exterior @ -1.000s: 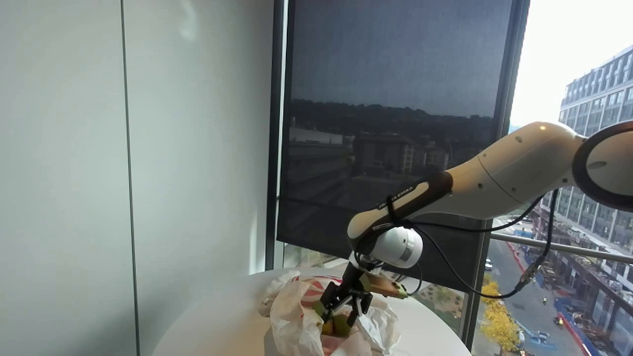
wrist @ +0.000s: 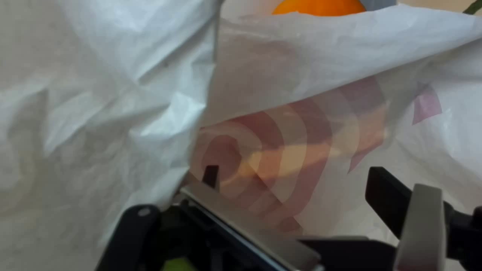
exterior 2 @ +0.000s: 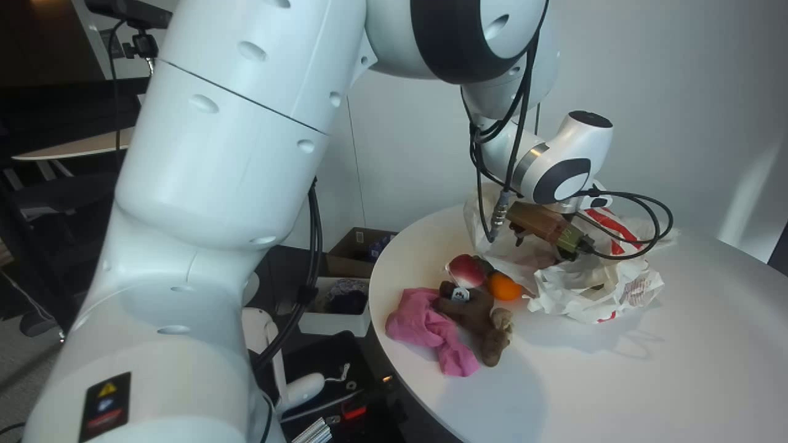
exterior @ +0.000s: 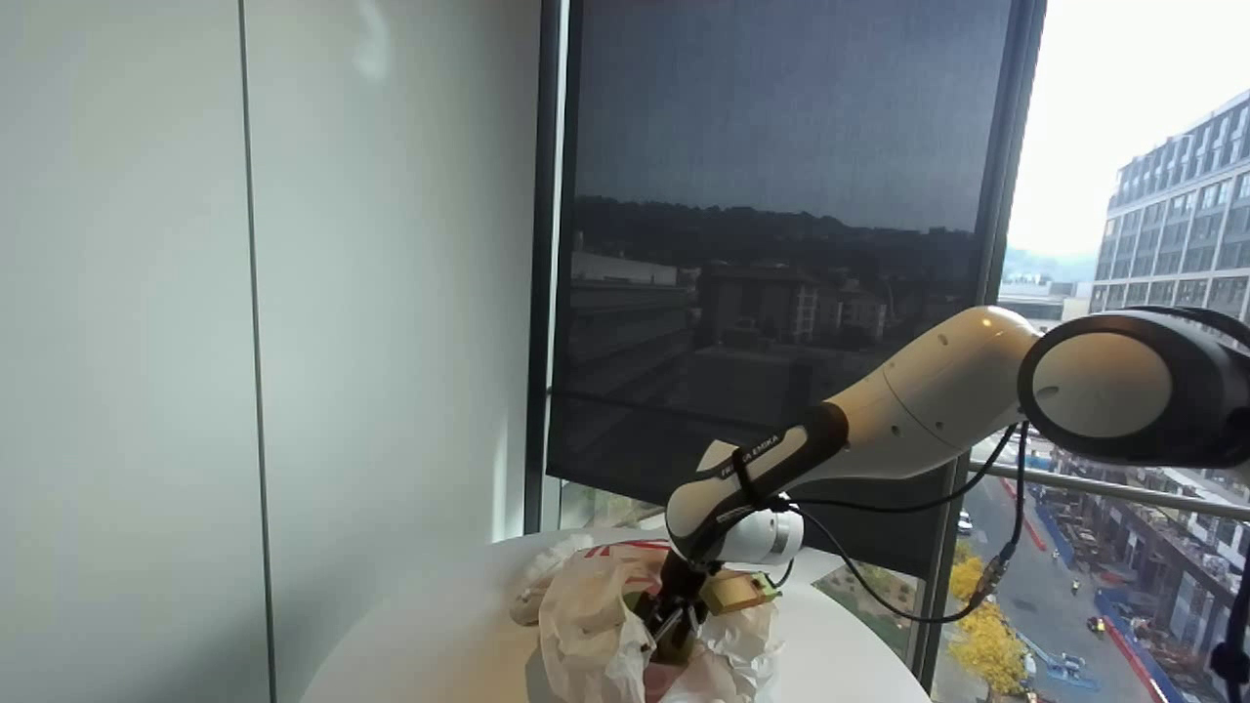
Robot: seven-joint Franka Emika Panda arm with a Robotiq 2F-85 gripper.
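Note:
A crumpled white plastic bag with red print lies on the round white table, its mouth spread around my gripper. In the wrist view the fingers of the gripper stand wide apart, deep among the bag's folds. Bag plastic with red curved stripes shows beyond the fingers, and nothing is visibly held. A small green patch peeks out low beside the left finger. From the other side, the bag hides the fingertips.
Outside the bag, an orange, a red-and-white round item, a brown plush-like item and a pink cloth sit near the table's edge. The table's front right is clear.
The arm has come down and slightly left in the first exterior view. My gripper is lower, inside the bag, and covers much of the green and yellow contents seen there before.

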